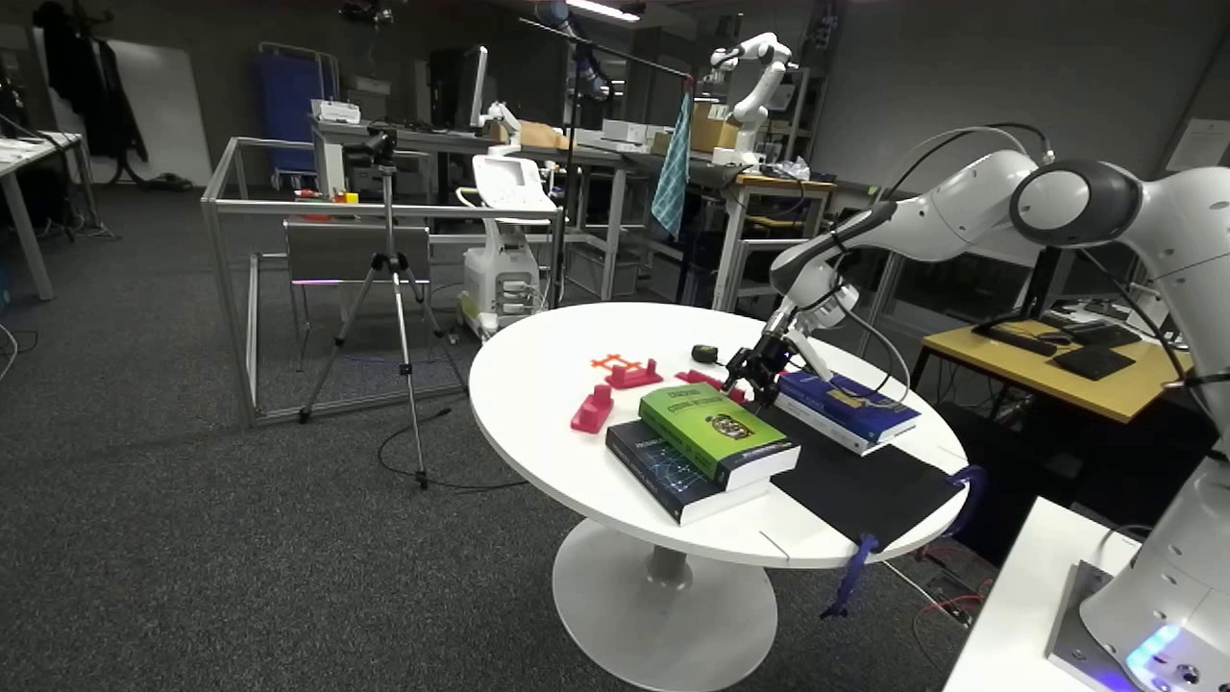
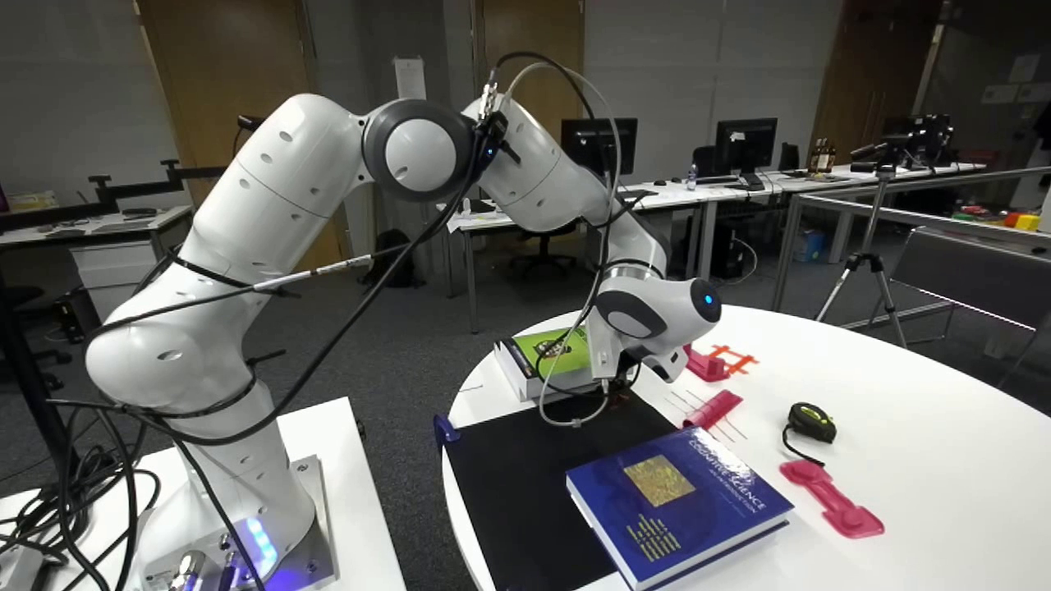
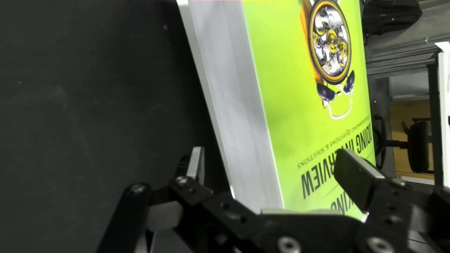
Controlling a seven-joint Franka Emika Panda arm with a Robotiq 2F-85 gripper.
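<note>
A thick green book (image 1: 715, 427) lies on top of a dark book (image 1: 643, 454) near the table's front edge. In the wrist view, the green book's cover (image 3: 295, 139) and its pale page edge fill the middle. My gripper is open, one fingertip (image 3: 196, 162) over the black mat and the other in front of the green cover. The two lie on either side of the page edge in this view; contact cannot be made out. From the side, the gripper (image 1: 751, 371) is low by the green book's far end. The arm partly hides it in exterior view 2.
A blue book (image 2: 680, 497) lies partly on the black mat (image 2: 522, 502), across from the green one. Red plastic parts (image 2: 835, 501), an orange piece (image 2: 734, 359) and a tape measure (image 2: 811, 422) are scattered on the white table. Much of the table's far side is clear.
</note>
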